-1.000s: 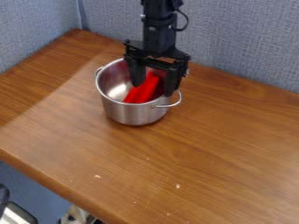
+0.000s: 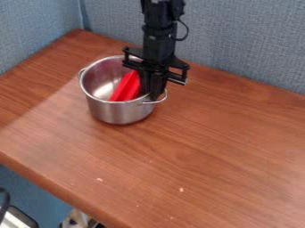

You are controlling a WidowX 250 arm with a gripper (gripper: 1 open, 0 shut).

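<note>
A steel pot (image 2: 110,110) with side handles stands on the wooden table, left of centre. A red elongated object (image 2: 125,87) lies inside it. My black gripper (image 2: 152,87) reaches down from above at the pot's right side, its fingers at or inside the rim beside the red object. It looks shut; whether anything is between its fingertips is hidden.
The table (image 2: 215,160) is clear to the right, in front and at the left. A blue-grey padded wall (image 2: 244,44) rises behind it. Some dark and white items sit off the table's lower-left edge.
The pot has shifted slightly left. The gripper has moved slightly left too and appears narrower than before.
</note>
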